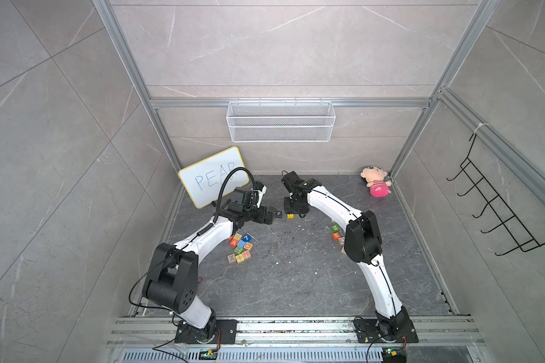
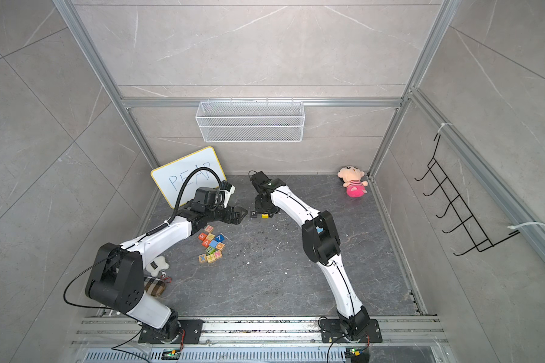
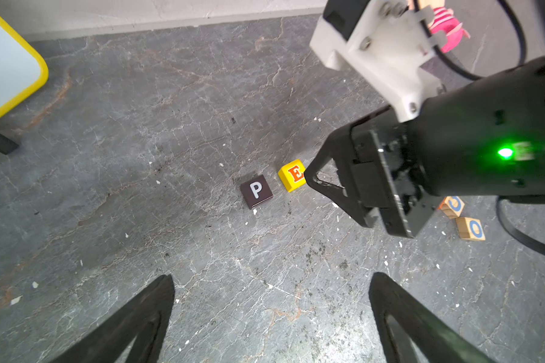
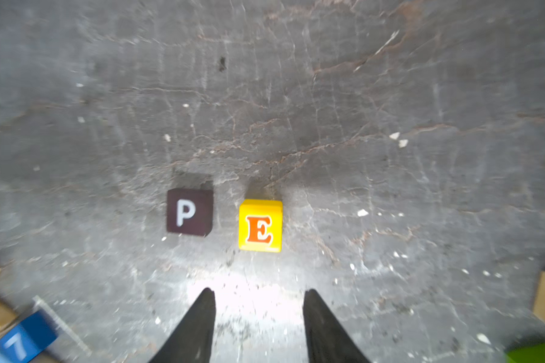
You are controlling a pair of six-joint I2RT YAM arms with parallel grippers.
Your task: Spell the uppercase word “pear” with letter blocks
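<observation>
A dark block with a white P (image 4: 190, 211) lies on the grey floor, and a yellow block with a red E (image 4: 261, 225) sits just to its right with a small gap. Both letters face up. Above and short of the E block, my right gripper has its fingers apart, nothing between them. My left gripper stands open and empty to the left of the two blocks. A red block with A (image 2: 206, 242) and a red block with R (image 2: 202, 236) lie in the left pile.
Several mixed letter blocks (image 1: 241, 244) lie near the left arm, and a few more (image 1: 336, 236) beside the right forearm. A whiteboard (image 1: 212, 176) reading PEAR leans at the back left. The floor's front middle is clear.
</observation>
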